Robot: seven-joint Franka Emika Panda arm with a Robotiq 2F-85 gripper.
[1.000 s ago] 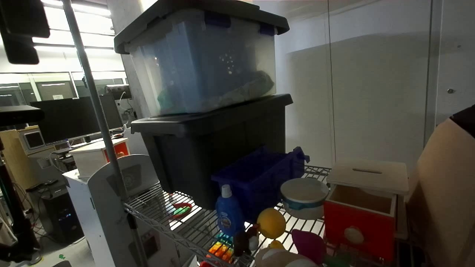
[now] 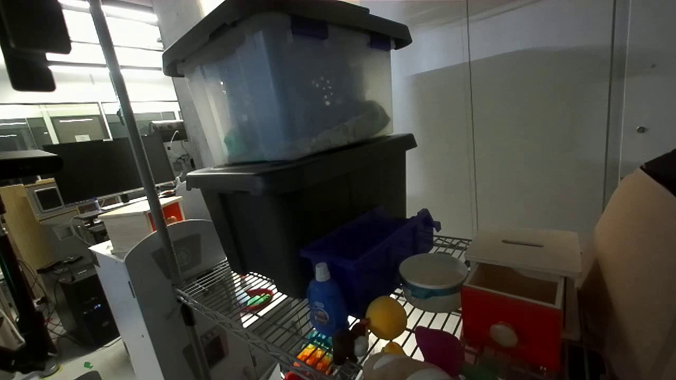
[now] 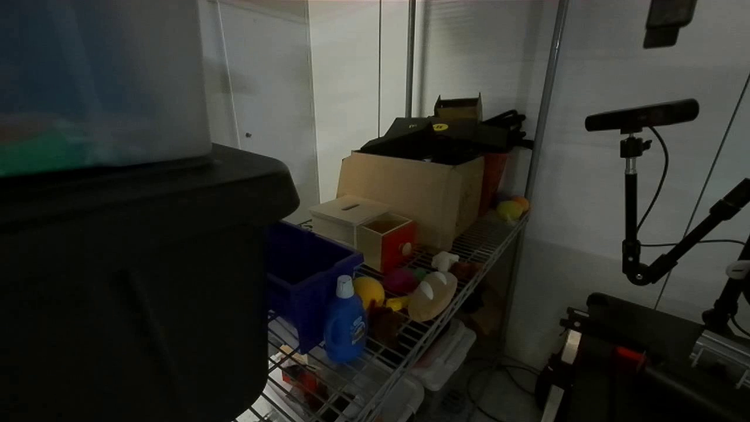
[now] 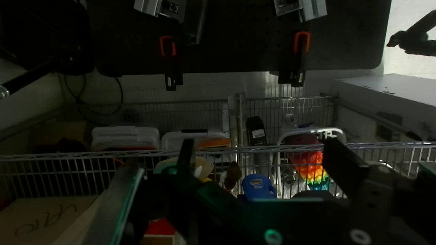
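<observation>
My gripper shows only in the wrist view, its two dark fingers [image 4: 187, 156] wide apart and nothing between them. It looks down over the front edge of a wire shelf [image 4: 102, 153]. Below, within the gap in the image, is a blue detergent bottle [image 4: 257, 185]. In exterior view 1 that blue bottle [image 2: 327, 306] stands upright before a dark blue bin [image 2: 361, 253]. A yellow ball [image 2: 386, 317], a lidded white bowl [image 2: 433, 278] and a red-fronted wooden box [image 2: 513, 323] with a partly opened drawer are to its right.
A black tote [image 2: 304, 209] carries a clear tote [image 2: 285, 95], filling one shelf end. Toward the other end stands a cardboard box [image 3: 408, 186]. A beige plush toy [image 3: 432, 296] lies near the front edge. The shelf's metal post [image 3: 545, 105] rises beside it.
</observation>
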